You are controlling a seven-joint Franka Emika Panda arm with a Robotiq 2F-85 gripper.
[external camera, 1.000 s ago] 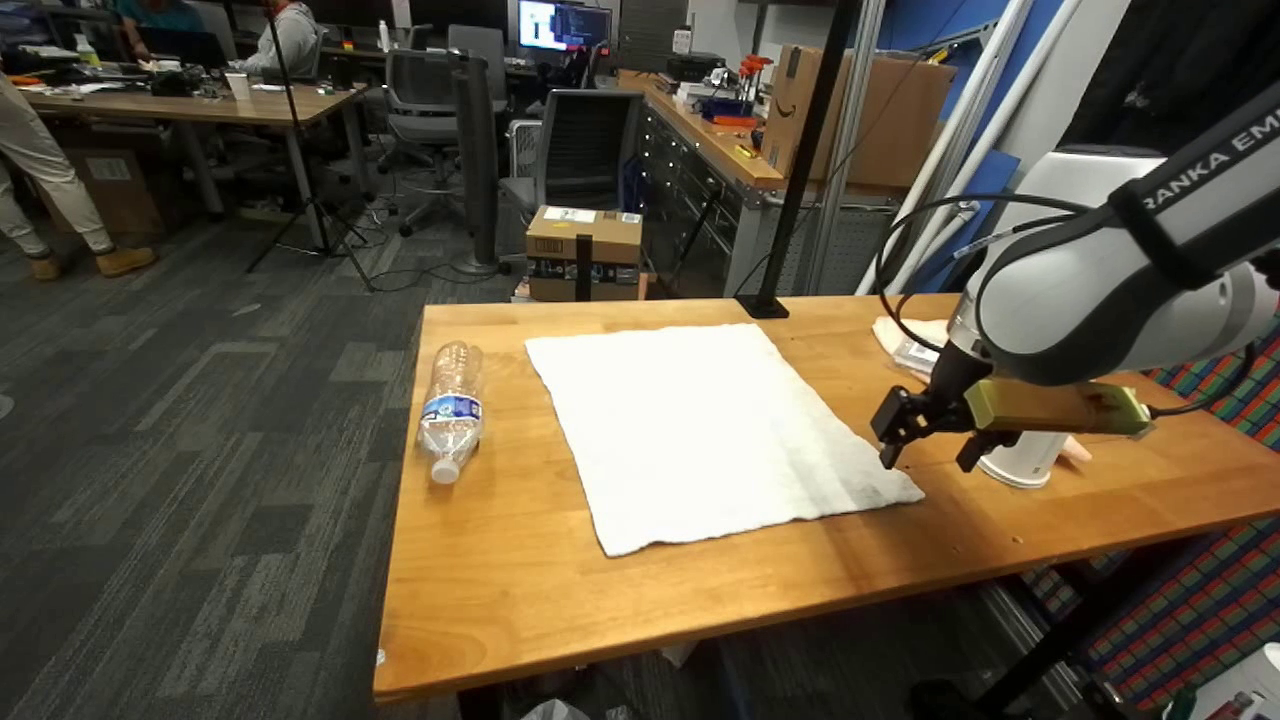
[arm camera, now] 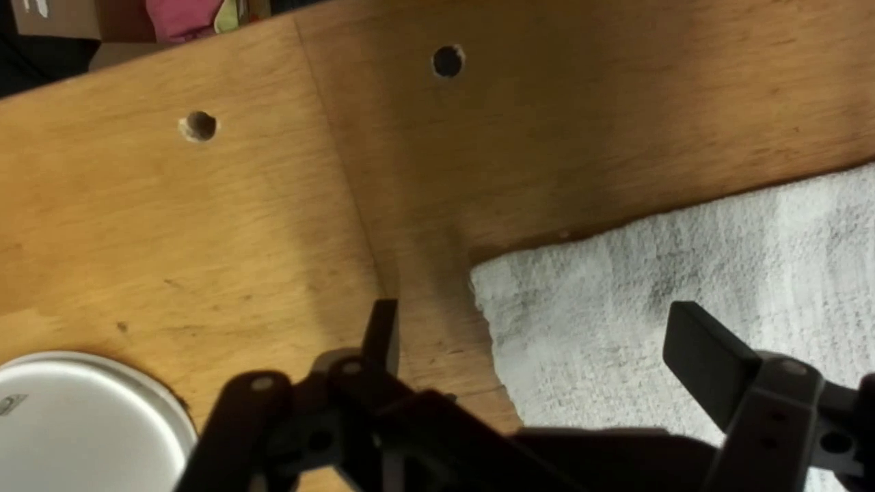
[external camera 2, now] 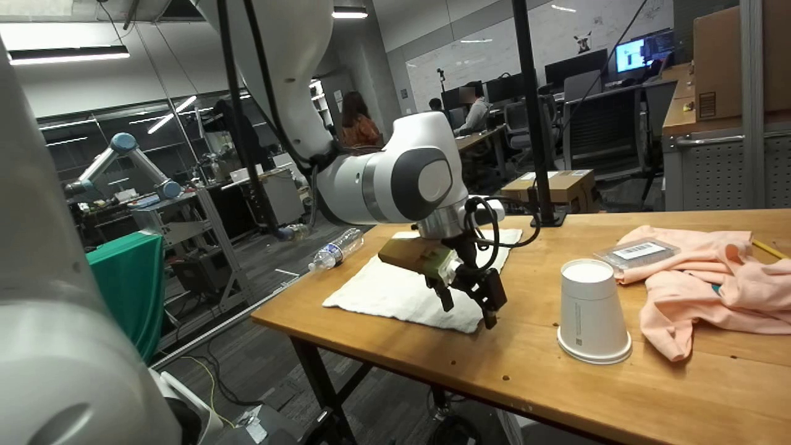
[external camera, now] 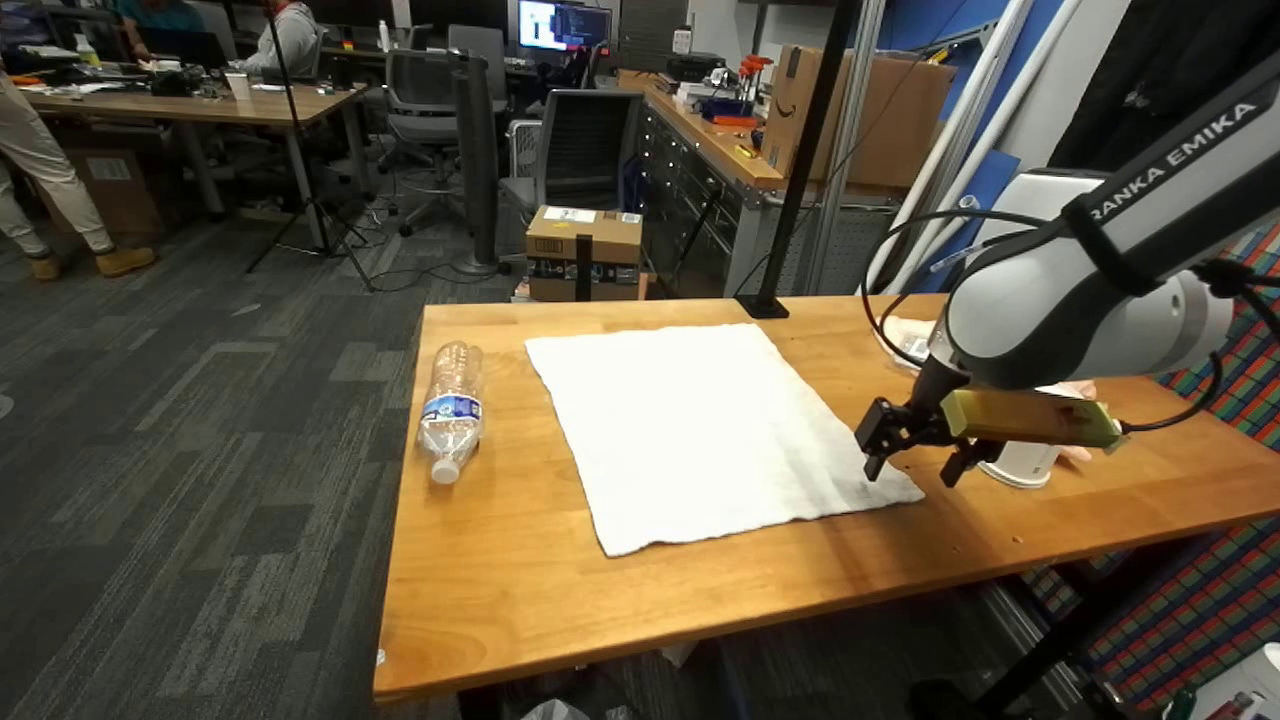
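A white cloth [external camera: 708, 432] lies spread almost flat on the wooden table. Above its near right corner hangs my gripper [external camera: 908, 472], its fingers wide apart with nothing between them. In the wrist view the cloth's corner [arm camera: 525, 303] shows between and beyond the two fingertips, with one finger [arm camera: 709, 361] over the cloth and the other [arm camera: 381, 336] over bare wood. Exterior view 2 has the gripper [external camera 2: 468, 313] just above the table, by the cloth's edge [external camera 2: 393, 300].
A clear plastic bottle [external camera: 452, 410] lies at the table's left side. An upside-down white paper cup [external camera 2: 591, 315] stands near the gripper, beside a crumpled pink cloth [external camera 2: 730, 285] with a flat clear packet [external camera 2: 638, 253]. Bare wood surrounds the white cloth.
My gripper has moved left and slightly lower in exterior view 1, closer to the cloth's corner. The cloth and the bottle lie where they were.
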